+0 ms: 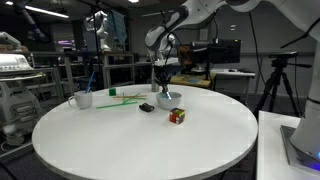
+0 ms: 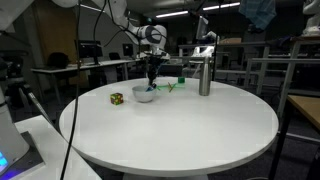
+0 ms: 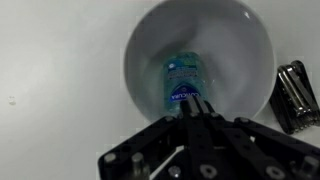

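Note:
A white bowl [image 1: 170, 101] stands near the middle of the round white table [image 1: 95, 135]. Inside it, the wrist view shows a small blue-green bottle [image 3: 183, 78] with a printed label, lying against the bowl's inner wall. My gripper is over the bowl's near part, its fingertips shut and overlapping the bottle's lower end in this view. Nothing can be made out between the fingers. Whether they touch the bottle cannot be told. From the side, the gripper [image 1: 161, 86] points down at the bowl.
Close by the bowl lie a black and silver item [image 3: 296, 95] and a multicoloured cube [image 1: 177, 116]. A white mug [image 1: 83, 99] stands at the left, and a tall metal flask [image 2: 205, 78] farther back. The table's front is clear.

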